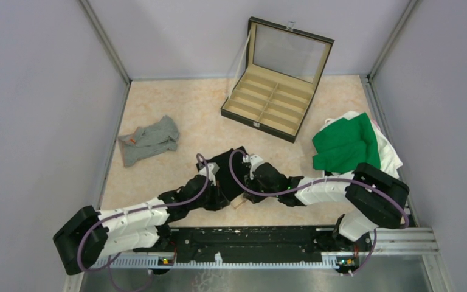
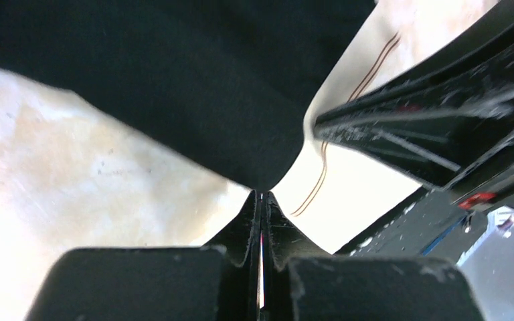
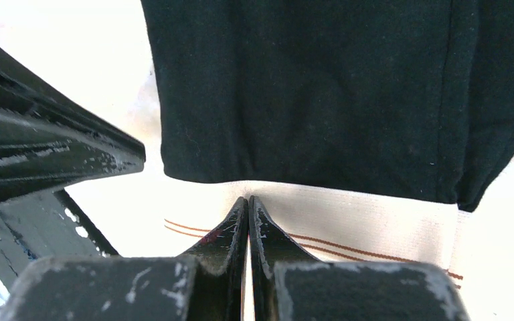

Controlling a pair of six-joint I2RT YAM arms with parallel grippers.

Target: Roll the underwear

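Note:
Black underwear [image 1: 230,158] with a cream, brown-striped waistband [image 3: 348,227] lies on the table between my two grippers, band toward the front edge. My left gripper is shut, its tips at the band's edge where it meets the black cloth near one end. My right gripper is shut, tips on the waistband just below the black fabric; whether any cloth is pinched in either cannot be seen. In each wrist view the other gripper's dark body shows close by.
An open compartment box [image 1: 267,103] stands at the back centre. Grey cloth [image 1: 149,140] lies at left, green [image 1: 343,143] and white cloths [image 1: 389,155] at right. The table is clear between box and grey cloth.

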